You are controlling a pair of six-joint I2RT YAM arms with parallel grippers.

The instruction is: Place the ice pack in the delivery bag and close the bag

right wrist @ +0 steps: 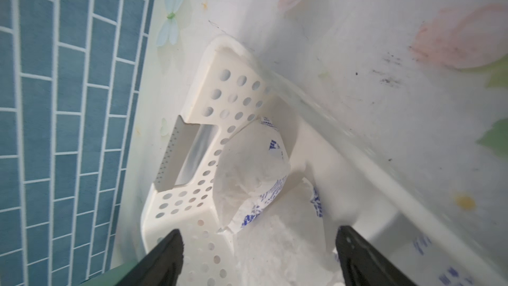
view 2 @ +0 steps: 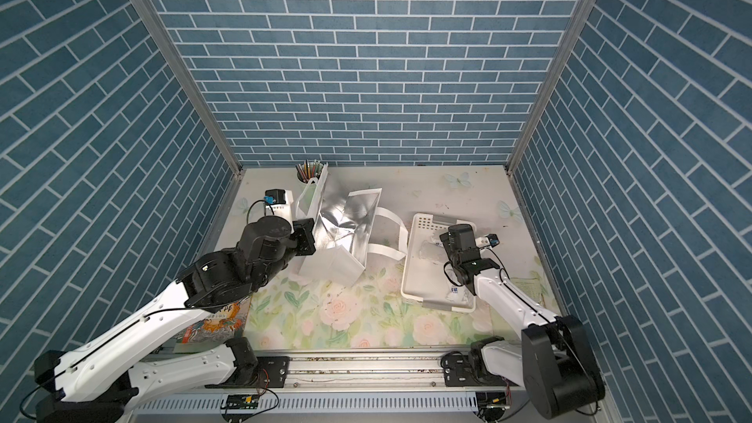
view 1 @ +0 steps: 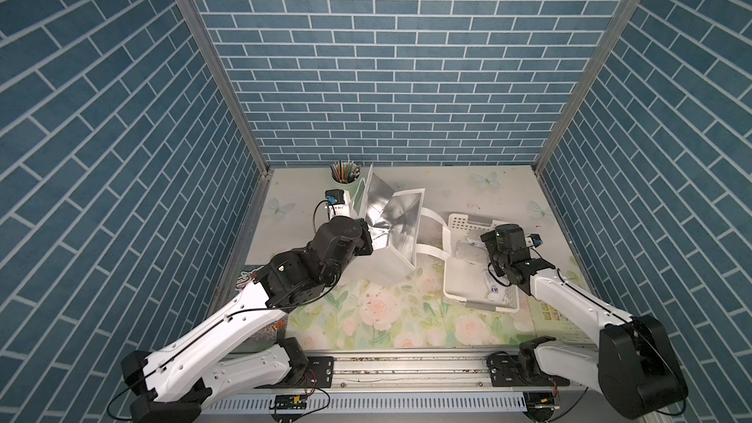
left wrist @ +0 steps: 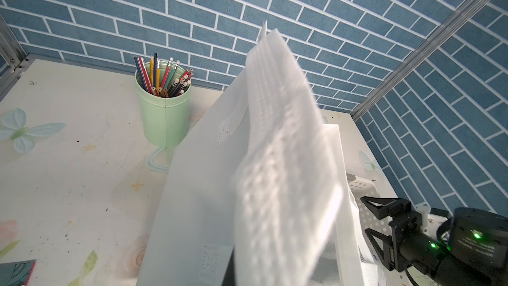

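The white delivery bag (view 1: 389, 264) stands with its silver-lined mouth open. My left gripper (view 1: 366, 238) is at the bag's left side, and a blurred white handle strap (left wrist: 285, 180) rises in front of its wrist camera. The fingers are mostly behind that strap, and the gripper appears shut on it. My right gripper is open over the white basket (right wrist: 338, 121), nothing held between its fingers. Below are white ice packs with blue print: one pack (right wrist: 251, 169) leans against the perforated end wall, another pack (right wrist: 285, 233) lies between the fingertips from this angle.
At the basket's front lies another pack (view 1: 496, 288). A green pencil cup (left wrist: 165, 116) stands behind the bag. The bag's other handle (view 1: 437, 250) reaches right to the basket's edge. Flowered table (view 1: 376, 313) is free in front of the bag.
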